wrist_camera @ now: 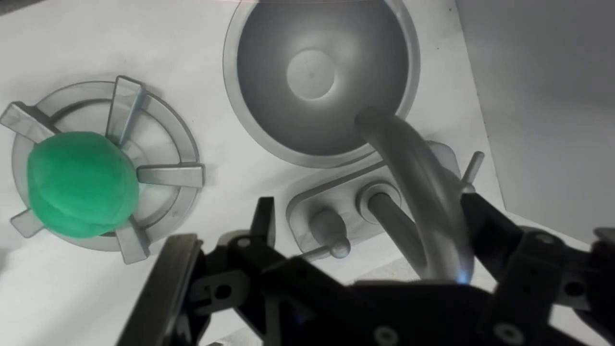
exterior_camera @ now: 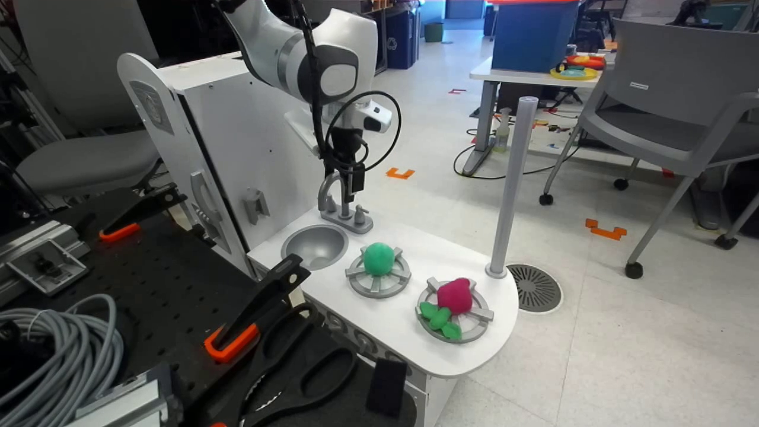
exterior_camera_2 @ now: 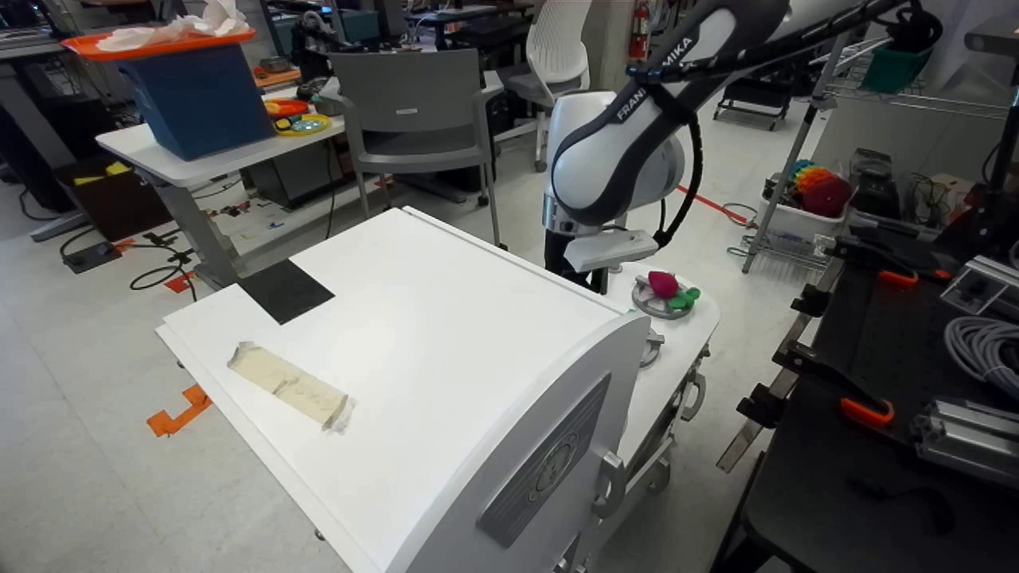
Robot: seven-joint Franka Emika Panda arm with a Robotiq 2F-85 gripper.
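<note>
A grey faucet (wrist_camera: pixel 429 202) rises from its base beside the sink, its curved spout tip over the bowl's edge. My gripper is open, with one finger (wrist_camera: pixel 263 222) left of the faucet and the other close against the spout's right side. Whether that finger touches it, I cannot tell. In exterior view 1 the gripper (exterior_camera: pixel 348 171) hangs right at the faucet's top. The grey sink bowl (wrist_camera: pixel 259 124) is empty. A green ball (wrist_camera: pixel 80 184) rests on the nearer burner (wrist_camera: pixel 167 190).
On the farther burner (exterior_camera: pixel 462 334) lie a magenta lump (exterior_camera: pixel 455 295) and green leaf-shaped pieces (exterior_camera: pixel 437 316). A tall grey post (exterior_camera: pixel 513 185) stands at the counter's far end. The white cabinet (exterior_camera: pixel 245 135) walls off the sink side. Bare counter surrounds the burners.
</note>
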